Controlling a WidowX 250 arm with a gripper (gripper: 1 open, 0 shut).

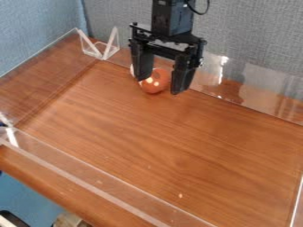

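The black gripper [161,75] hangs over the back middle of the wooden table, its two fingers standing wide apart. Behind and between the fingers sits a round orange-red object [154,83], partly hidden by the gripper. I cannot tell whether the fingers touch it; they appear open around or above it.
Clear plastic walls edge the wooden table [166,160]. A white wire-like frame [99,49] stands at the back left corner. Grey and pale blue panels stand behind. The middle and front of the table are clear.
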